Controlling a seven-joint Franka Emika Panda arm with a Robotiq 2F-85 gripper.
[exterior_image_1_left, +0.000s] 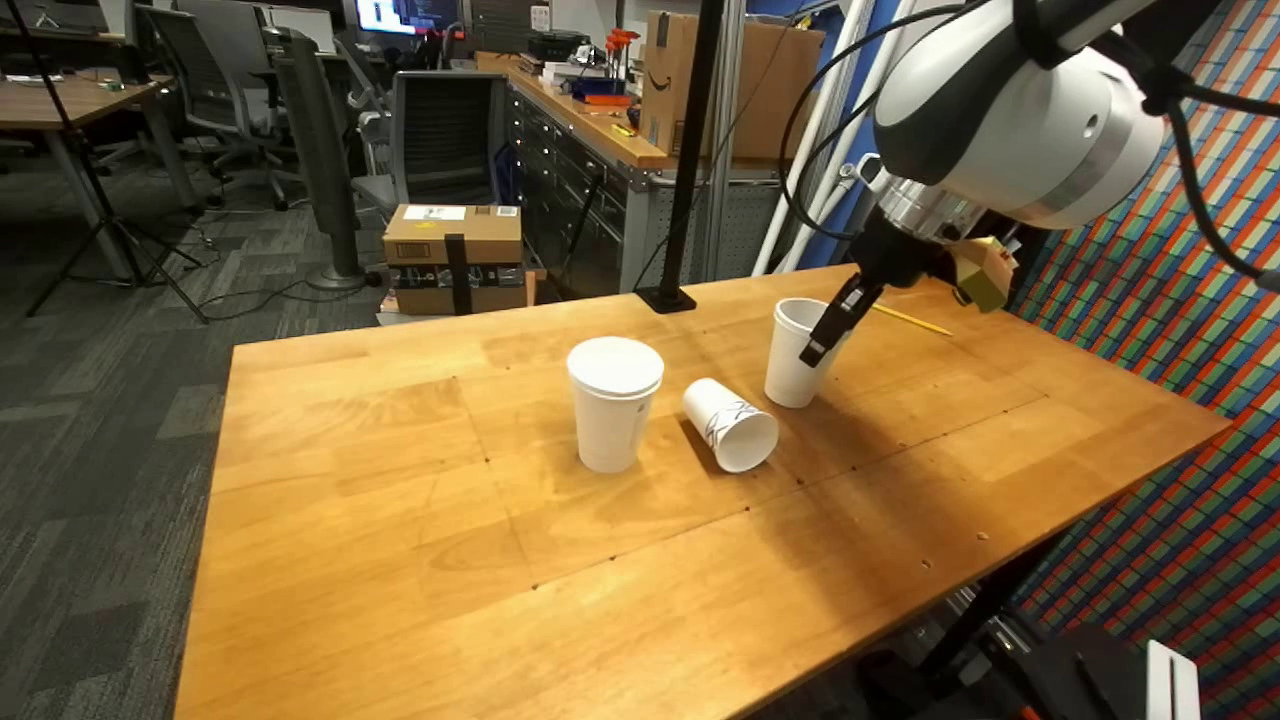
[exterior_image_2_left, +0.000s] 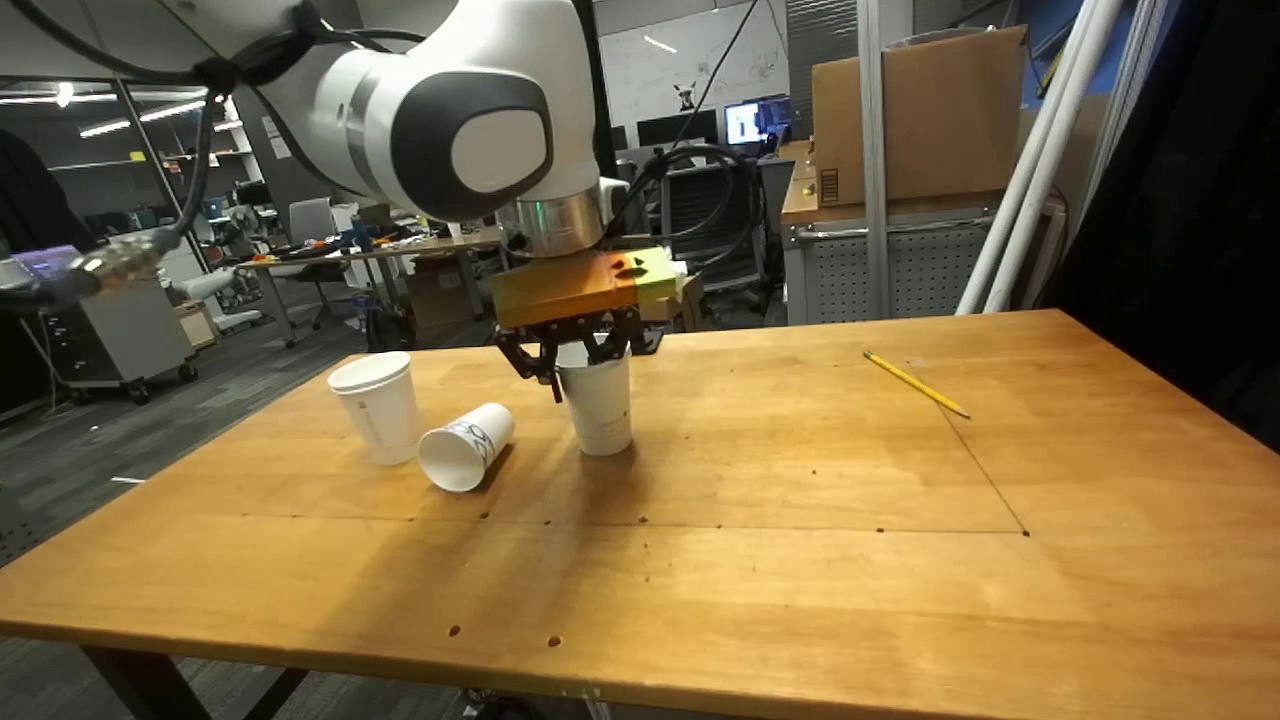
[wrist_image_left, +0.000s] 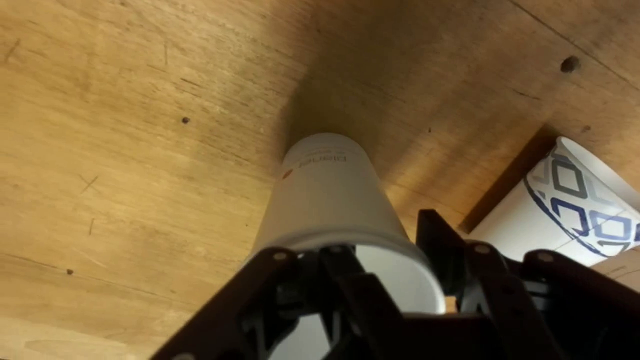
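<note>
A white paper cup (exterior_image_1_left: 792, 360) stands upright on the table near its back edge. Over its rim is my gripper, its fingers apart. In the wrist view one finger reaches into the cup's mouth and the other is outside, with the cup's side wall (wrist_image_left: 330, 204) between them; whether either touches it, I cannot tell. A second, patterned cup (exterior_image_1_left: 729, 426) lies on its side close by, its mouth towards the front. Farther left, a taller white cup (exterior_image_1_left: 614, 408) stands upright and appears covered with a white lid (exterior_image_1_left: 615, 364).
A yellow pencil (exterior_image_2_left: 918, 384) lies on the wooden table (exterior_image_2_left: 780, 588), well apart from the cups. The front of the table is clear. At its back edge a black post (exterior_image_1_left: 686, 156) rises.
</note>
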